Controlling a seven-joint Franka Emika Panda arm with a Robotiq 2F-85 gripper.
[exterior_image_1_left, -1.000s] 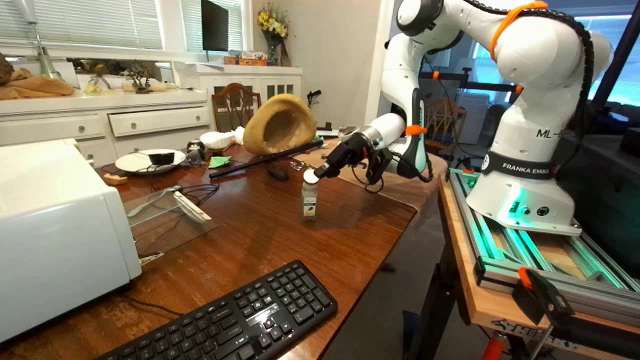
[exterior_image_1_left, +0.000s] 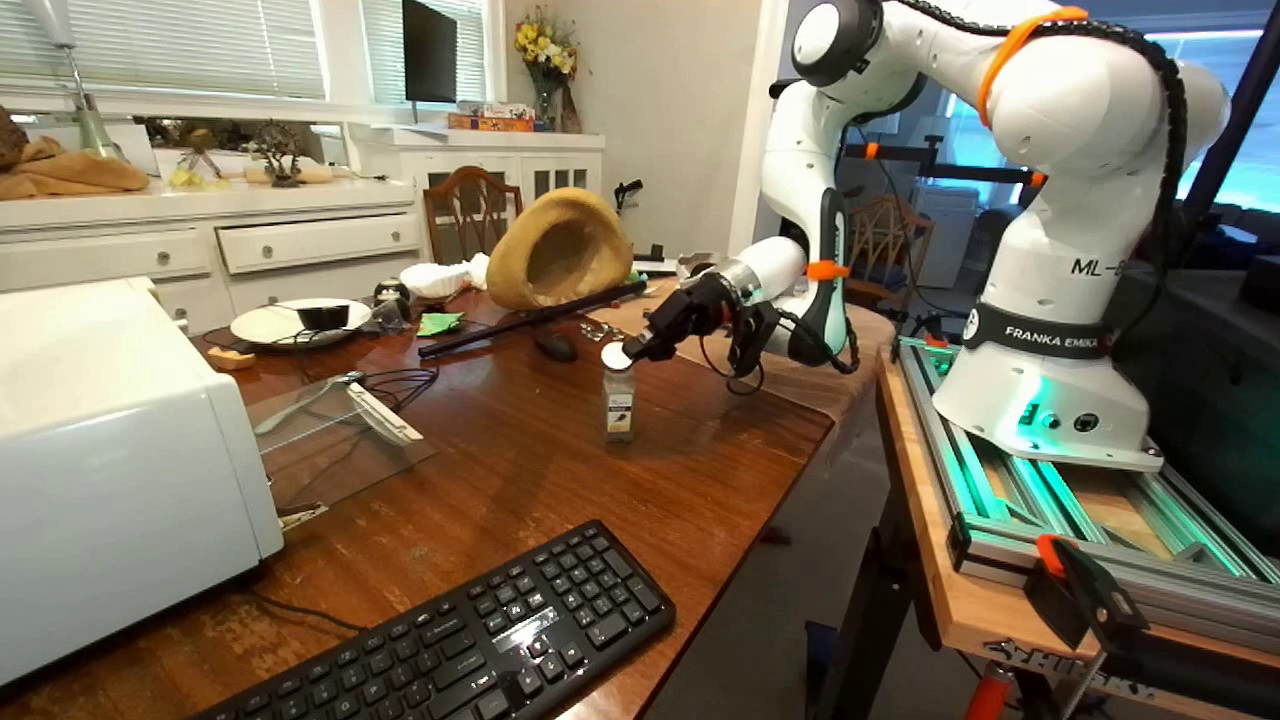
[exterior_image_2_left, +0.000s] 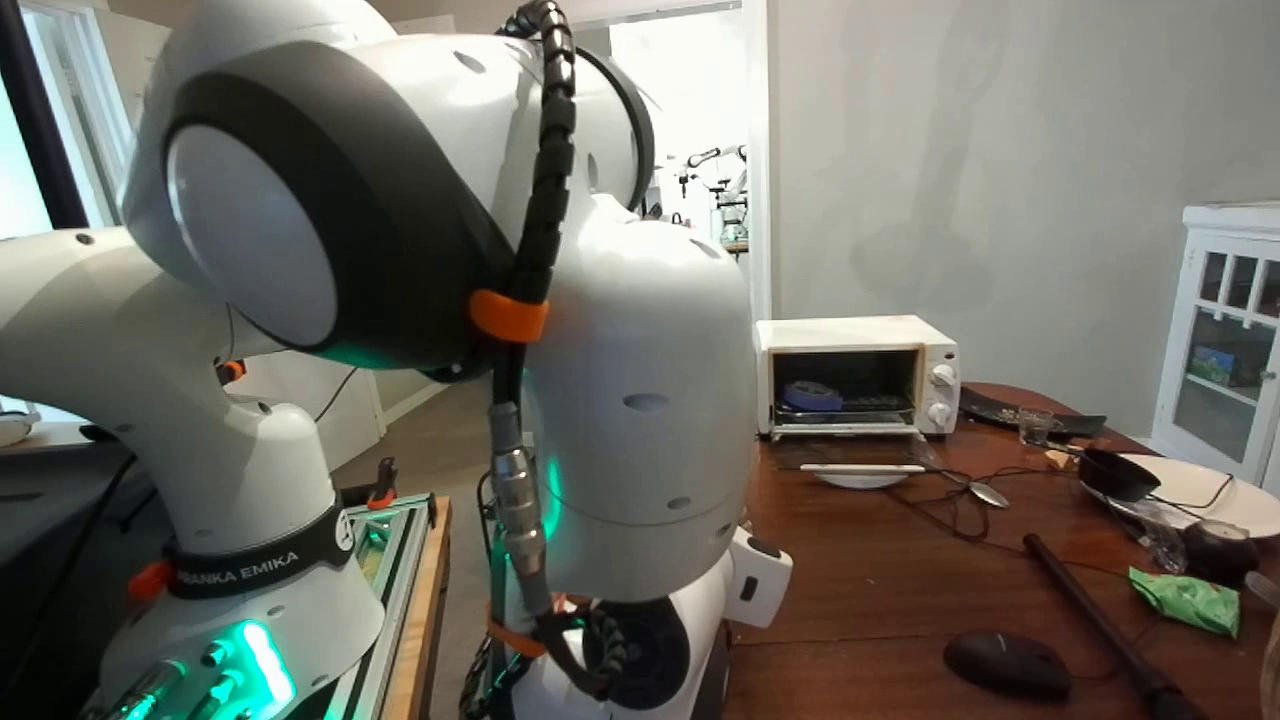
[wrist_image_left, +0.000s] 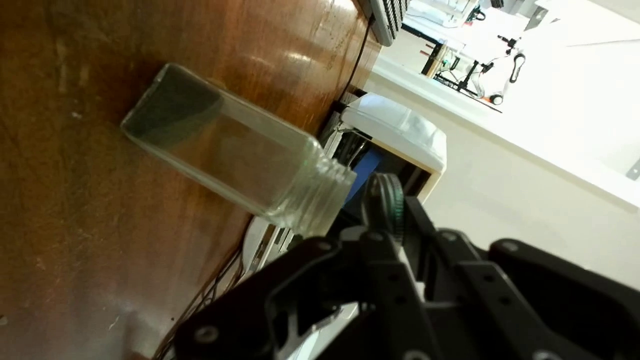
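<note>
On the wooden table stands a clear square bottle (exterior_image_1_left: 619, 406), upright, with a label facing exterior view 1. In the wrist view the bottle (wrist_image_left: 225, 141) shows an uncovered threaded neck. My gripper (exterior_image_1_left: 636, 349) is shut on a round lid (exterior_image_1_left: 615, 355), white on top, just above that neck. A small gap parts the lid (wrist_image_left: 384, 204) from the bottle's mouth in the wrist view. Most of the gripper is dark there, and the arm hides both bottle and gripper in exterior view 2.
A black keyboard (exterior_image_1_left: 516, 630) lies towards the front, and a white toaster oven (exterior_image_1_left: 114, 444) stands left. Behind the bottle are a computer mouse (exterior_image_1_left: 555, 347), a long black rod (exterior_image_1_left: 528, 319) and a straw hat (exterior_image_1_left: 561, 250). Bare wood surrounds the bottle.
The gripper and lid have shifted slightly left and down in exterior view 1, with the lid's tilt a little different. The bottle has stayed in place.
</note>
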